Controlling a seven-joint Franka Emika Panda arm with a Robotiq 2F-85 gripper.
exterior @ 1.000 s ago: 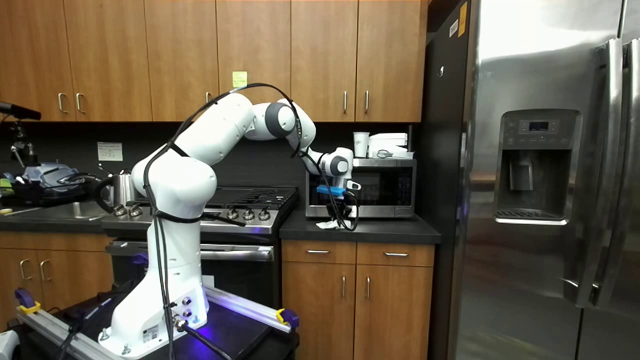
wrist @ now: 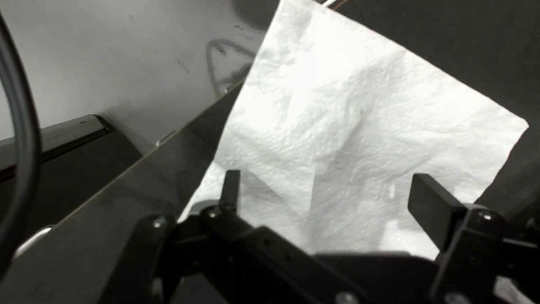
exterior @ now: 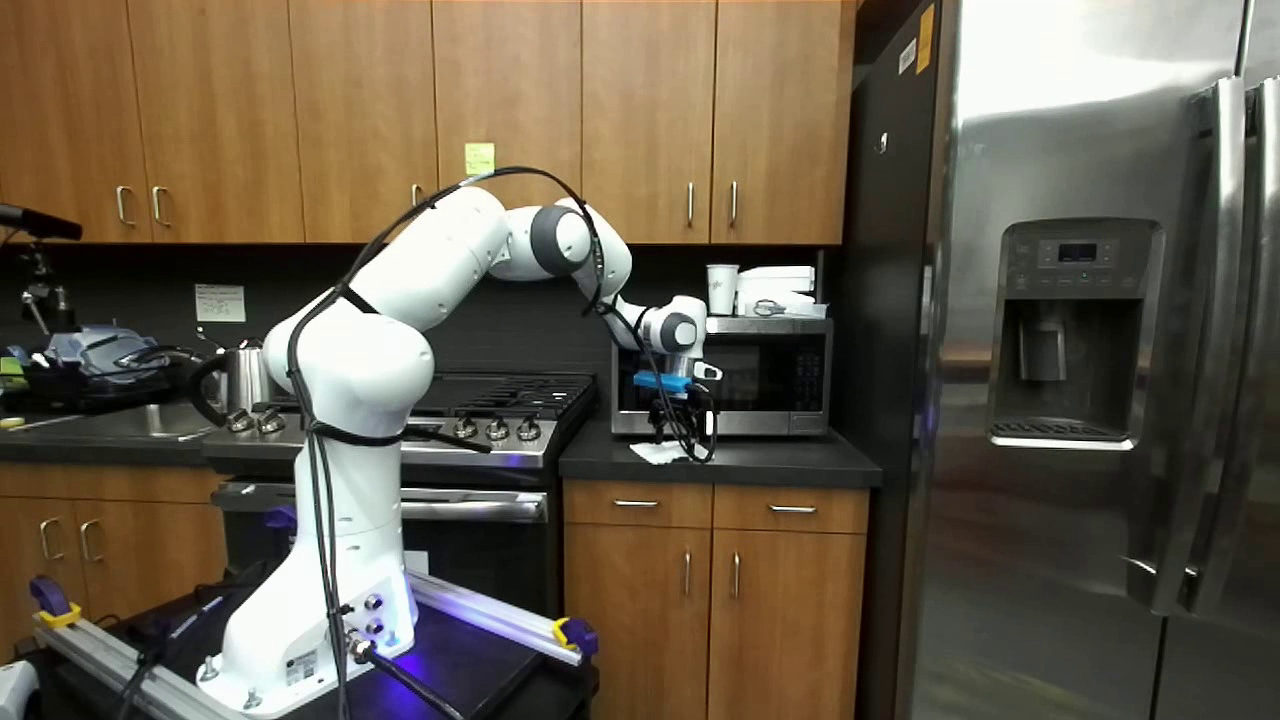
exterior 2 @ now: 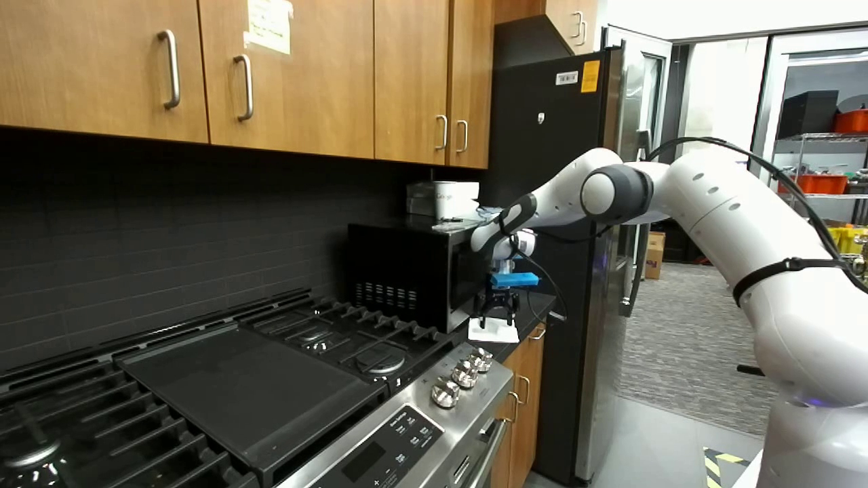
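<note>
A white paper towel (wrist: 354, 116), creased, lies on the dark counter in front of the microwave. It shows as a small white patch under the arm's end in both exterior views. My gripper is right above the towel with its fingers open. In the wrist view the dark fingertips (wrist: 435, 202) stand wide apart, with only the towel's surface visible between and beyond them. Whether the fingertips touch the towel, I cannot tell. The gripper's body covers the towel's lower part in that view.
The microwave (exterior: 768, 422) stands close behind the gripper, with white containers (exterior: 777, 288) on top. To the left is the stove (exterior 2: 252, 370); the refrigerator (exterior 2: 543, 358) borders the counter's right side. The counter's front edge is near the towel. Free counter (exterior: 828, 454) remains on the right.
A second ago the gripper looked narrower in the exterior view; its fingers have since spread. The towel looks slightly flatter and lower. The arm has barely moved.
</note>
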